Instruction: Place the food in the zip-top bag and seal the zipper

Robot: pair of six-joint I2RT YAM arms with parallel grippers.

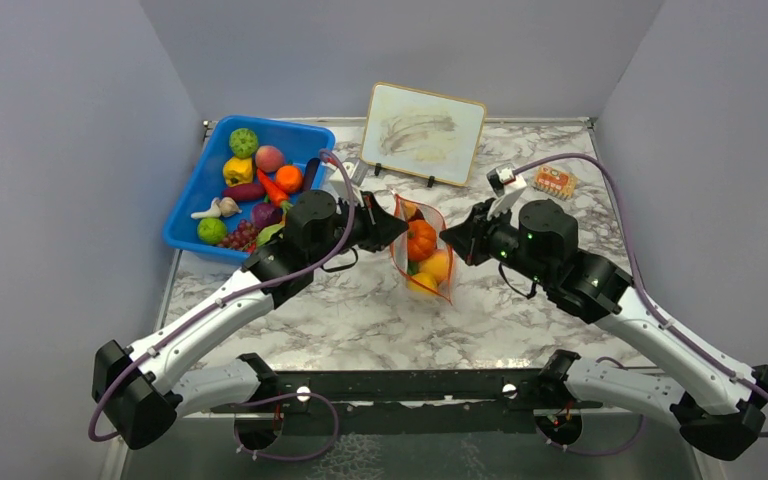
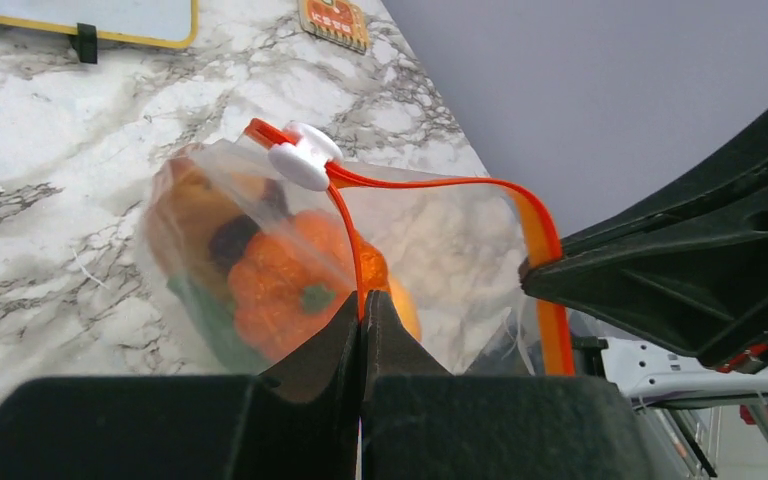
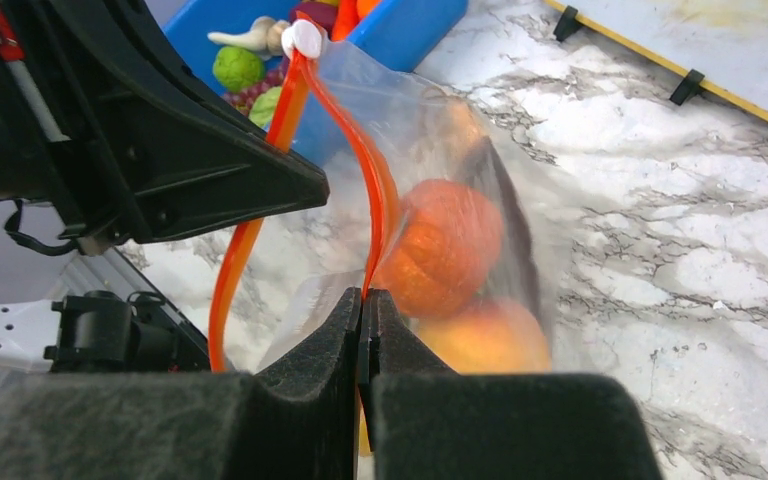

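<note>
Between my arms the clear zip top bag [image 1: 401,262] hangs with its mouth spread, its orange zip strips [image 2: 440,183] apart. A white slider [image 2: 305,157] sits at one end of the zip. Inside lie an orange pumpkin-like food [image 1: 421,240], yellow food [image 1: 424,283] and a dark piece, partly blurred by the film. My left gripper [image 1: 402,234] is shut on one side of the bag's rim, a thin orange strip running into its fingertips [image 2: 343,335]. On the opposite side, my right gripper [image 1: 447,240] pinches the other strip, its fingertips [image 3: 384,330] closed.
A blue bin [image 1: 182,217] of assorted produce stands at the back left, beside my left arm. Behind the bag is a whiteboard [image 1: 422,135] on black clips. A small orange packet [image 1: 555,182] lies at the back right. Bare marble table surrounds the bag.
</note>
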